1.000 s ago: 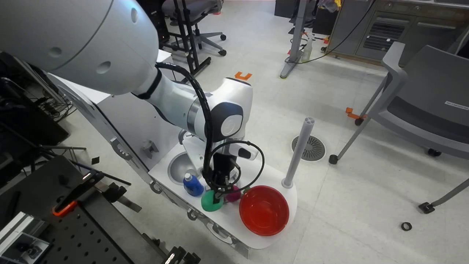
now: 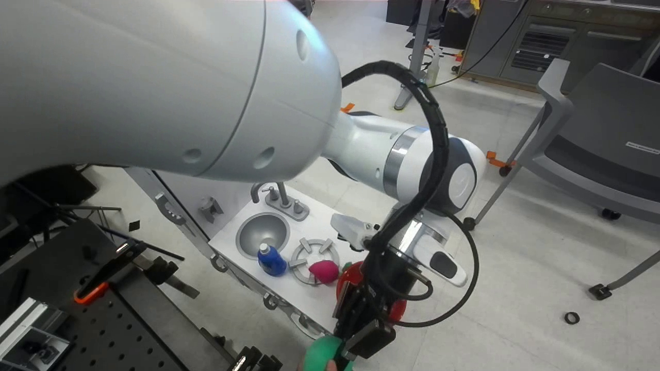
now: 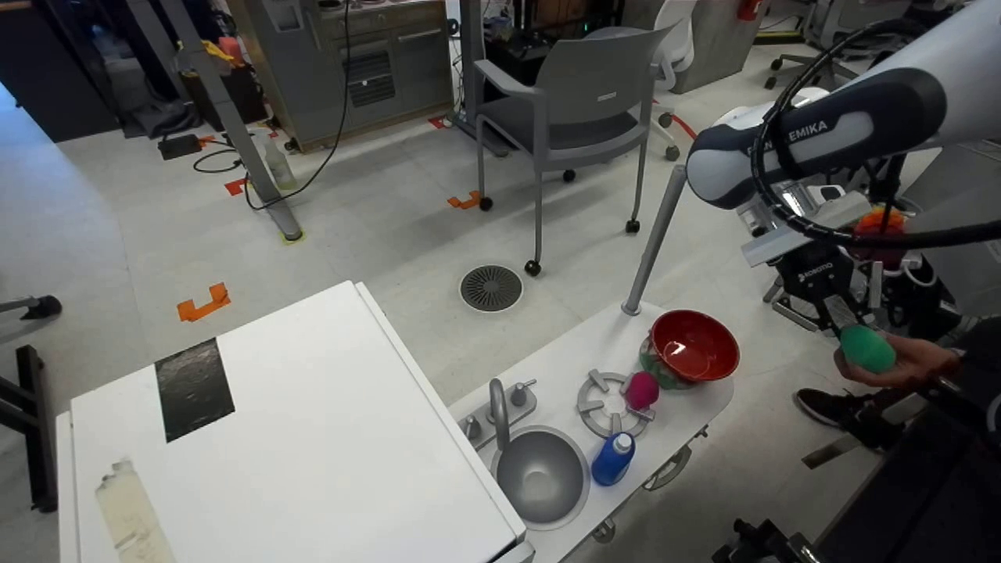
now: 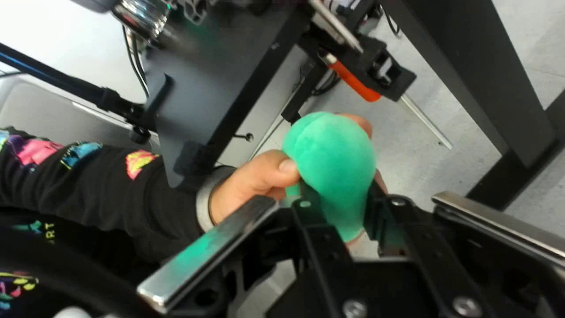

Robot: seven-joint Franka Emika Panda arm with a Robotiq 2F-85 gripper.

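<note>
A soft-looking green rounded object (image 4: 333, 153) lies between the two fingers of my gripper in the wrist view, one finger on each side. A person's hand (image 4: 259, 177) wraps around the same object from the left and behind. Whether the fingers press on it or only stand beside it is unclear. In exterior view 2, the green object (image 3: 866, 349) rests in the hand (image 3: 915, 360), with my gripper (image 3: 844, 317) just above, out past the white counter (image 3: 572, 366). Exterior view 1 shows only part of the green object (image 2: 320, 352), at the bottom edge.
On the counter are a red bowl (image 3: 699, 349), a magenta object (image 3: 642, 390) on the burner ring, a blue bottle (image 3: 614, 459) and a sink basin (image 3: 539, 477). A grey post (image 3: 654, 239) rises from its far edge. A dark table (image 4: 222, 69) stands near the person.
The arm has swung from above the counter, past the red bowl, to the person's side. The green object, at the gripper over the counter before, is now at the person's hand.
</note>
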